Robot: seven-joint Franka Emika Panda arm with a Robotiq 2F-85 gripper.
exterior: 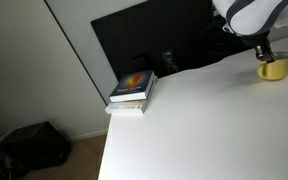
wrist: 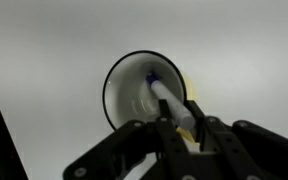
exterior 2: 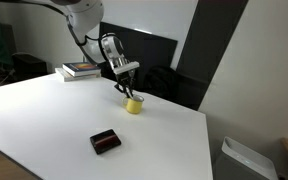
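A yellow mug [exterior: 274,69] stands upright near the far right edge of the white table in exterior view 1. Exterior view 2 has the same mug [exterior 2: 134,103] below the arm. Looking down from the wrist, I see its dark rim and pale inside. A white marker [wrist: 168,100] with a blue end slants into the mug opening, blue end down. My gripper is at the mug's rim, shut on the upper part of the marker. Whether the blue end touches the mug's bottom is hard to tell.
A dark eraser-like block [exterior 2: 105,141] lies on the table in front of the mug. Stacked books [exterior: 132,89] sit at the table's far left corner. Beyond the table edge is a white air purifier [exterior 2: 246,158]. Most of the white tabletop [exterior: 199,125] is bare.
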